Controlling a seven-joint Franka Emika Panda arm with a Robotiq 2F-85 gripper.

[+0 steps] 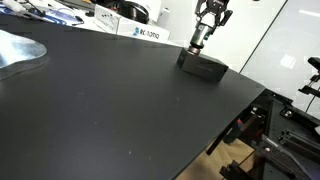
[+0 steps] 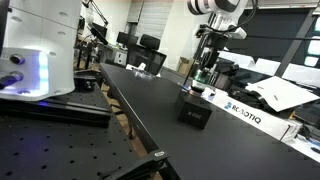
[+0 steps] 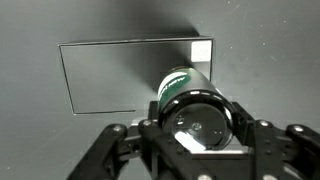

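A shiny cylindrical can [image 3: 190,85], with a silver end and a green and white label, stands over one end of a dark box [image 3: 105,75]. In the wrist view the can sits between the fingers of my gripper, which is shut on it. From the first exterior view, the can [image 1: 201,36] looks slightly tilted, its lower end at the top of the black box [image 1: 207,67]. The second exterior view shows the box [image 2: 193,110] below my gripper [image 2: 207,70]. Whether the can touches the box is hard to tell.
The dark table [image 1: 110,105] is broadly clear in front of the box. A white Robotiq box [image 1: 151,32] stands along its back edge. The table's side edge runs close by the box, with black equipment [image 1: 285,130] beyond it.
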